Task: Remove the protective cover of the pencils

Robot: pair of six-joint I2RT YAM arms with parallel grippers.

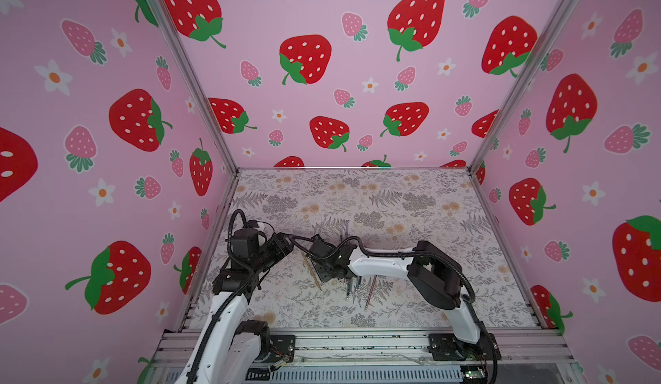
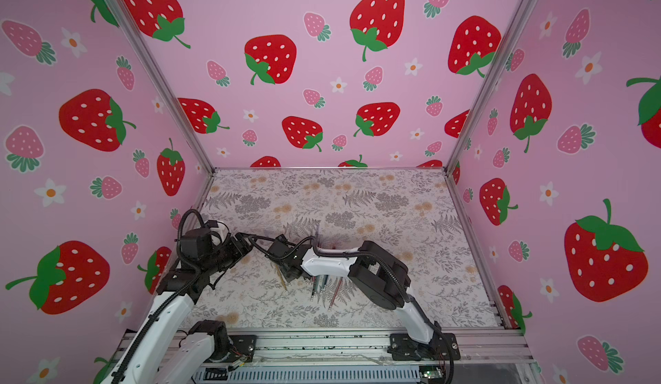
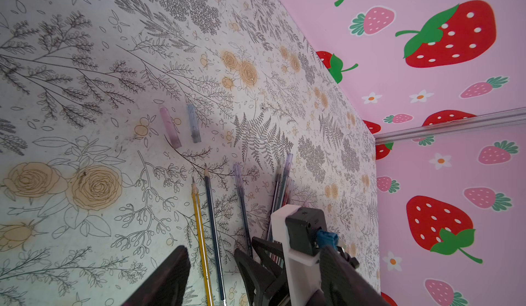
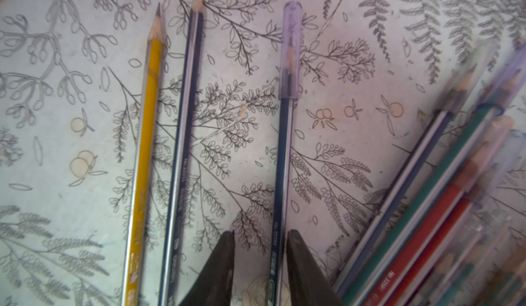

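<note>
In the right wrist view my right gripper is open, low over a dark blue pencil whose clear lilac cover is on its tip; the pencil lies at the right finger. To its left lie a yellow pencil and a dark pencil, both uncovered; several covered pencils lie to the right. Two loose covers, pink and pale blue, lie beyond them in the left wrist view. My left gripper is open, raised at the left above the table, nothing seen between its fingers.
The right arm reaches across the middle of the patterned table, partly hiding the pencils in both top views. The table's back is clear. Pink strawberry-print walls enclose the workspace.
</note>
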